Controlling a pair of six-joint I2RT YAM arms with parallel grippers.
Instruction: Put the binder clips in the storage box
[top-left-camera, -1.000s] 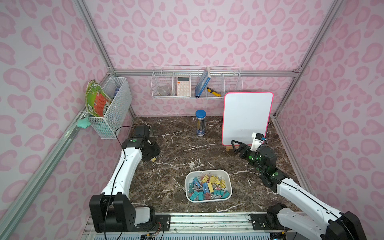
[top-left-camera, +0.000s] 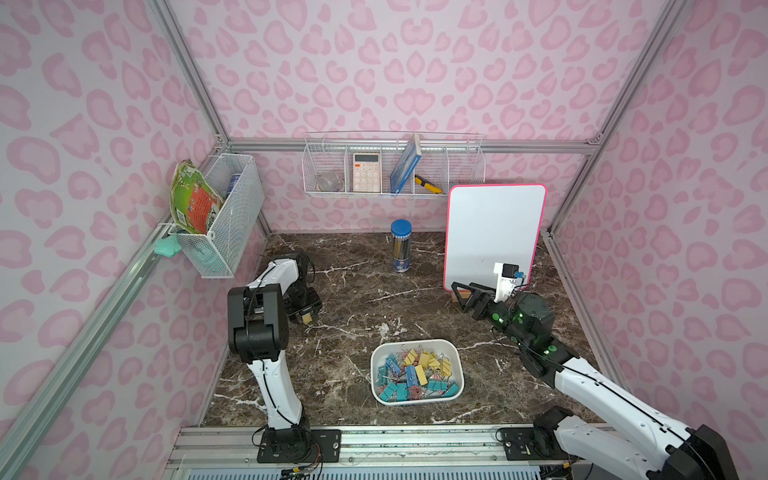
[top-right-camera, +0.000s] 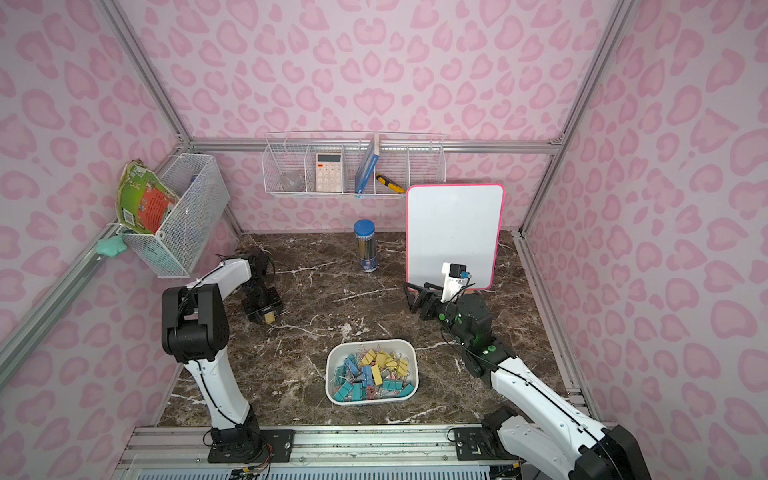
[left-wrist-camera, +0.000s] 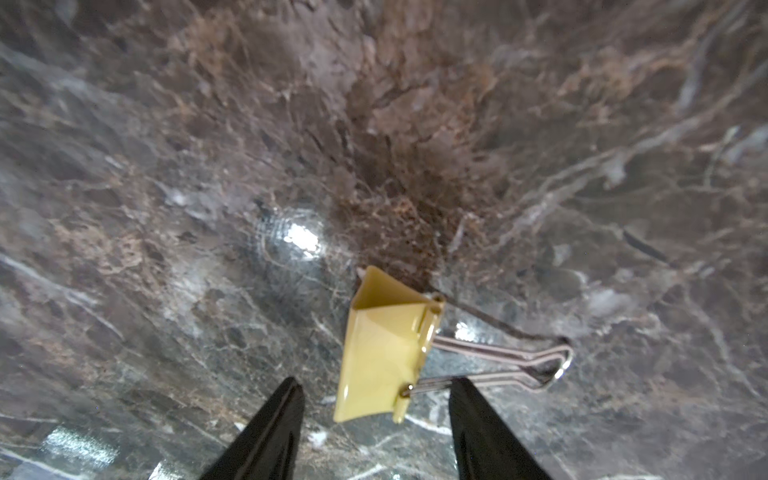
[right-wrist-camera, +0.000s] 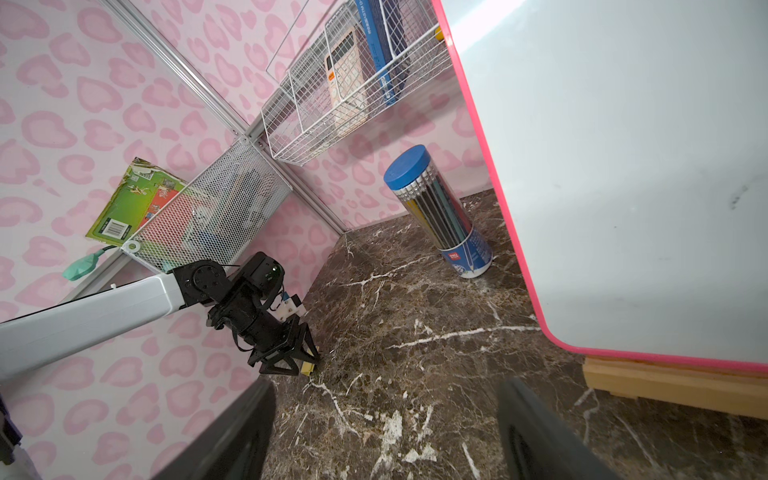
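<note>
A yellow binder clip (left-wrist-camera: 380, 356) lies on the marble table at the left, its wire handles pointing right in the left wrist view. My left gripper is open just above it, the fingertips at the clip's lower end, apart. A white storage box (top-left-camera: 376, 360), full of blue, teal and yellow clips, sits at the front centre. My right gripper is open in front of the whiteboard, with nothing between its fingers.
A whiteboard (top-left-camera: 492, 228) stands at the back right, a blue-lidded pencil canister (top-left-camera: 401, 248) at the back centre. A wire basket (top-left-camera: 240, 224) hangs on the left wall, a wire rack (top-left-camera: 460, 172) on the back wall. The table's middle is clear.
The left arm's elbow has swung inward and its wrist has shifted over the yellow clip. The right gripper has moved very slightly.
</note>
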